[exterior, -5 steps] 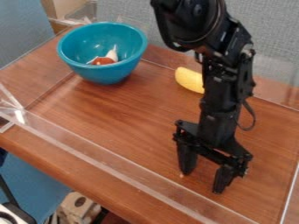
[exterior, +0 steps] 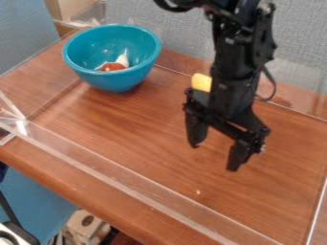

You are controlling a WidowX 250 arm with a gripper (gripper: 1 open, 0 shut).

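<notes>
My black gripper (exterior: 217,142) is raised over the middle-right of the wooden table, its two fingers apart with nothing visible between them. Behind it a yellow object (exterior: 201,81) is mostly hidden by the arm. A teal bowl (exterior: 113,78) stands at the back left, holding a red item (exterior: 113,67) and something white.
A cardboard box (exterior: 79,10) is at the top left, and a grey textured wall (exterior: 179,24) runs along the back. The front and left of the table are otherwise clear. Transparent strips run along the table's edges.
The arm and gripper have moved up and back from low over the table, and now cover most of the yellow object. The bowl has not moved.
</notes>
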